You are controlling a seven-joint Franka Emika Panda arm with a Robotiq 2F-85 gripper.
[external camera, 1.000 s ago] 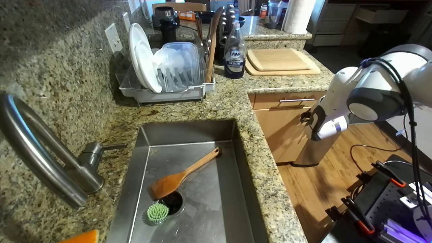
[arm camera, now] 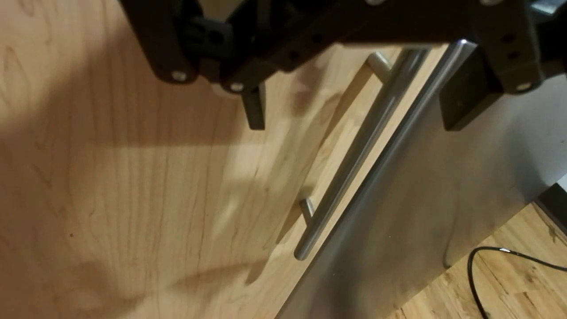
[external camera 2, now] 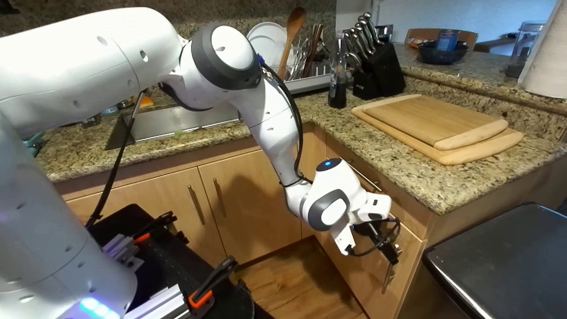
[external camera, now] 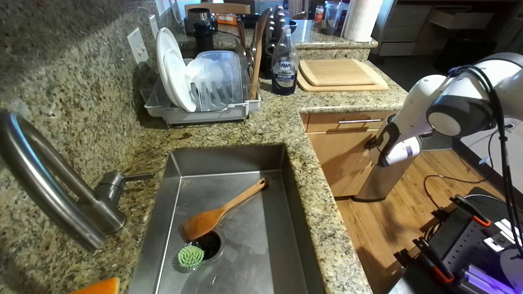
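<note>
A long metal bar handle (arm camera: 348, 167) runs diagonally across the wrist view, mounted on a light wood cabinet door (arm camera: 159, 212). My gripper is open, its dark fingers spread wide. The left finger (arm camera: 255, 109) hangs over the door, and the right finger (arm camera: 467, 101) is over the grey metal side. From the wrist, the bar's upper part lies across the space between the fingers, with neither finger visibly touching it. In the second exterior view the gripper (external camera 2: 393, 254) is beside the lower cabinet's vertical handle (external camera 2: 388, 278), below the counter.
A grey metal bin (external camera: 385, 181) stands close beside the cabinet door. Above the door is a drawer with a horizontal handle (external camera: 360, 121). Cutting boards (external camera 2: 436, 125) lie on the counter over it. The sink (external camera: 245, 235) holds a wooden spatula (external camera: 211, 218) and a green brush (external camera: 190, 256).
The arm's elbow has shifted slightly, up and right in the first exterior view, and the forearm has moved a little. The sink and counter items stay in place.
</note>
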